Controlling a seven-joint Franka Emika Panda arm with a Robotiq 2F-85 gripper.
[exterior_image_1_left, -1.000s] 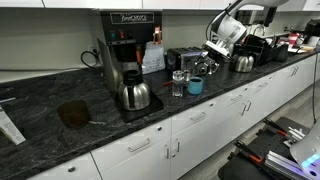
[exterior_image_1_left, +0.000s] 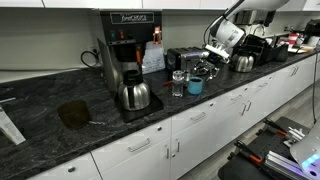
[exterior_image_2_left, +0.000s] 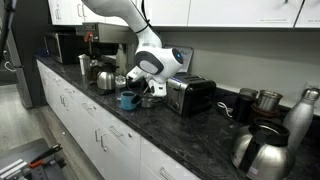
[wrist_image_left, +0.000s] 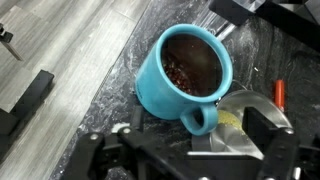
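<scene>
A teal mug (wrist_image_left: 185, 72) with dark, grainy contents stands upright on the counter, its handle towards the gripper in the wrist view. The same mug (exterior_image_1_left: 195, 86) shows near the counter's front edge in exterior view 1, and the mug (exterior_image_2_left: 128, 100) is below the arm in exterior view 2. My gripper is open above the handle side of the mug, its black fingers spread apart. No object is held between them. Whether a finger touches the mug cannot be told.
Close beside the mug is a metal cup (wrist_image_left: 239, 107) with something yellowish inside. A clear jar (exterior_image_1_left: 178, 84), a steel carafe (exterior_image_1_left: 135, 92) and a coffee maker (exterior_image_1_left: 130, 45) stand to its left; a toaster (exterior_image_2_left: 190, 95) is behind. The left counter is mostly free.
In exterior view 1 the arm has shifted slightly down. The mug and the other things on the counter stay where they were.
</scene>
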